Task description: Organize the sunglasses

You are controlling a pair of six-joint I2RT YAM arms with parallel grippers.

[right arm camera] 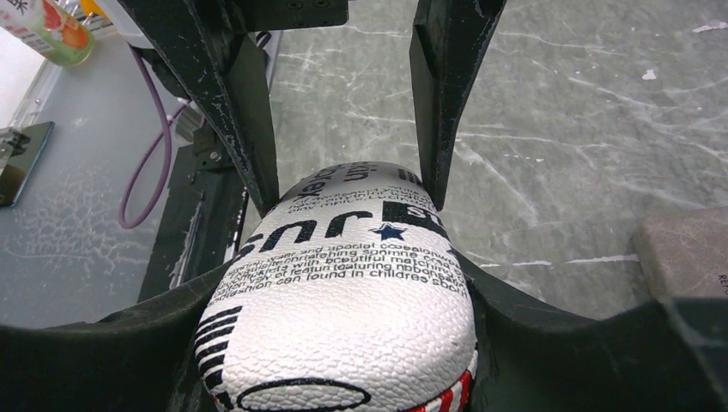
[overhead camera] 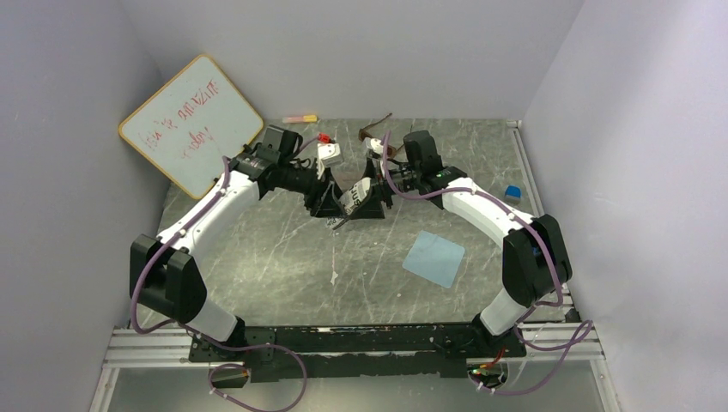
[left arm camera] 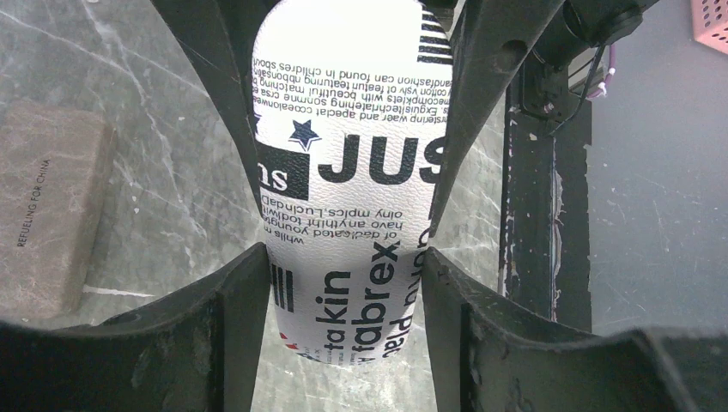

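A white glasses case (overhead camera: 354, 196) printed with black newsprint lettering is held in the air between both grippers at the centre of the top view. My right gripper is shut on it. My left gripper has its fingertips at the case's two sides in the left wrist view; whether they grip it I cannot tell. Brown sunglasses (overhead camera: 369, 130) lie on the table at the back, partly behind the right arm.
A light blue cloth (overhead camera: 433, 258) lies front right, a blue block (overhead camera: 512, 192) at the right edge. A whiteboard (overhead camera: 191, 124) leans back left. A stone-like brown block (left arm camera: 47, 206) sits beside the grippers. The front table (overhead camera: 292, 283) is mostly clear.
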